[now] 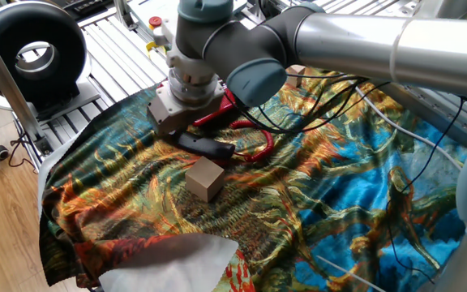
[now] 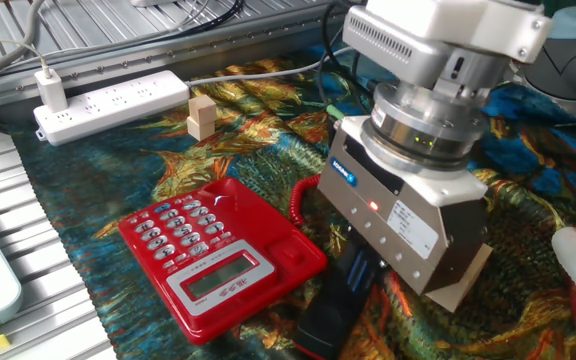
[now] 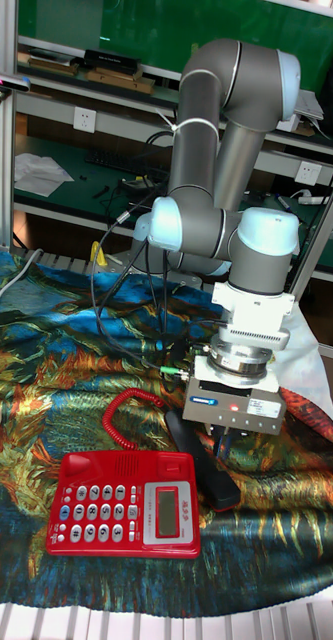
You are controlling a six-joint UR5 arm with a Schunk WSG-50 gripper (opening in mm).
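Note:
A red desk telephone [image 2: 223,255] lies on the patterned cloth with its keypad and display facing up; most of it is hidden behind my gripper in exterior view 1. Its black handset [image 1: 207,146] is off the base, at the phone's side, joined by a coiled red cord [image 3: 119,421]. My gripper [image 3: 222,439] points down at the handset [image 3: 204,464], near one end of it. The gripper body covers most of the fingers, so whether they are closed on the handset does not show.
A brown cube [image 1: 205,179] sits on the cloth close to the handset. Small wooden blocks [image 2: 201,117] stand near a white power strip [image 2: 113,107]. Arm cables [image 1: 323,109] hang low over the cloth. A folded pale cloth corner [image 1: 173,264] lies at the front.

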